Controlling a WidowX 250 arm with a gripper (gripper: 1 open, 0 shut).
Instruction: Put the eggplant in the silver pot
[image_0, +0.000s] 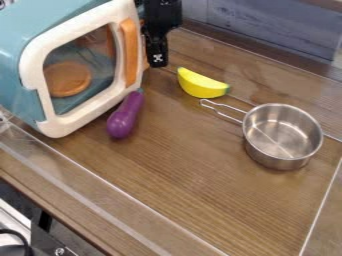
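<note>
The purple eggplant (123, 117) lies on the wooden table just to the right of the toy oven's door opening, its narrow end pointing away from the camera. To the right stands the silver pot (282, 137), upright and empty, its handle pointing left and back. My black gripper (158, 60) is behind the eggplant, near the oven's right side and apart from the eggplant. The fingers are small and dark here, so whether they are open or shut cannot be told.
A yellow banana-like toy (202, 84) rests between the gripper and the pot, close to the pot's handle. The blue and white toy oven (64, 119), its orange door edge upright, fills the upper left. The front middle of the table (201, 195) is clear.
</note>
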